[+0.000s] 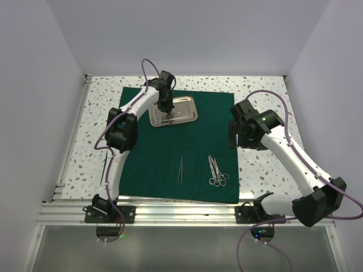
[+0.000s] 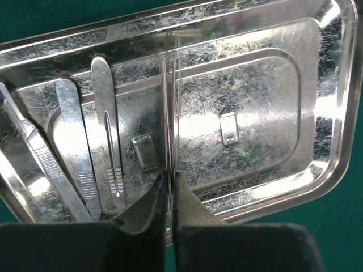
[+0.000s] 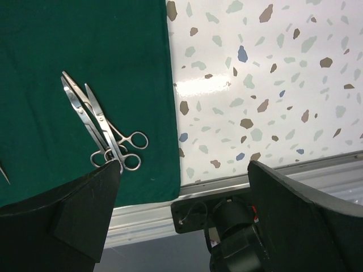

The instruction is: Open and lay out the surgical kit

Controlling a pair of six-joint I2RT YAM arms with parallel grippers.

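The metal tray (image 1: 190, 118) lies on the green cloth, its rim filling much of the left wrist view. My left gripper reaches down over it, fingertips close together at the lower part of a slim tweezer-like instrument (image 2: 170, 107). Whether they grip it or only stand around it cannot be told. Three flat-handled instruments, among them a scalpel handle (image 2: 76, 136), rest in the tray's left part. My right gripper is open, fingers wide apart, nothing between them, near the cloth's right edge.
Several scissor-like instruments (image 1: 216, 173) lie at the cloth's front right. A slim pair of tweezers (image 1: 180, 170) is left of them. Two small metal pieces, one a clip (image 2: 229, 129), sit in the tray. The middle of the cloth (image 1: 164, 144) is bare.
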